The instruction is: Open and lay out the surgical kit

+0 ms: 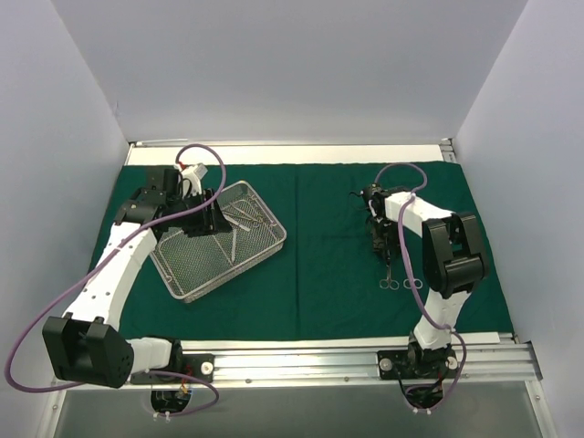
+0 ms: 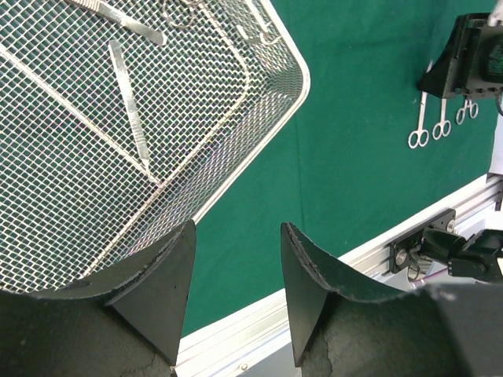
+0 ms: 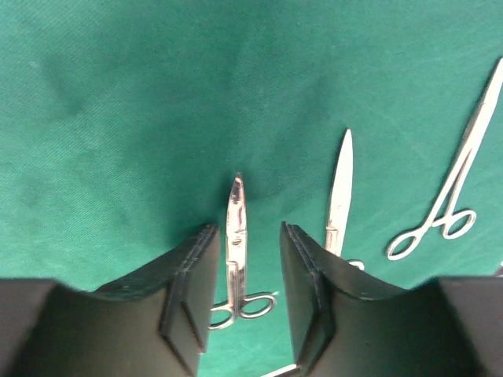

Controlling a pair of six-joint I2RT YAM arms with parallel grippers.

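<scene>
My left gripper is open above the back part of the wire mesh tray [image 1: 189, 296], with nothing between its fingers. Inside that tray lie a slim metal handle [image 2: 130, 102] and several other instruments. On the green cloth at the right, my right gripper stands part open. A pair of scissors [image 3: 236, 243] lies between its fingers, tip pointing away, with a gap visible on the right side. To the right of it rest a slender blade-like instrument [image 3: 339, 196] and another pair of scissors [image 3: 458, 173].
Bare green cloth [image 1: 328, 246] stretches between the tray and the right arm. White and metal rails [image 1: 292, 359] run along the front. In the left wrist view, the right gripper hides the upper ends of the laid-out tools.
</scene>
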